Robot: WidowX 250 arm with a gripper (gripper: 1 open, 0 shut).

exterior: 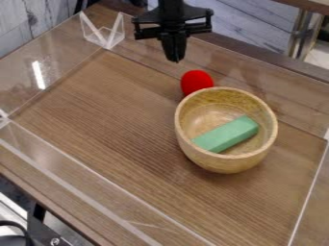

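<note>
A black gripper (172,31) hangs at the top middle of the camera view, above the back of the table, with nothing visible between its fingers; whether it is open or shut is hard to make out. Below it and to the right, a red round object (197,83) rests on the table against the back-left rim of a pale wooden bowl (193,135). A green block (226,135) lies tilted inside the bowl.
The wooden table (90,135) is clear on the left and in front. A pale wall or ledge edge runs along the back right. A dark cable or part shows at the bottom-left corner.
</note>
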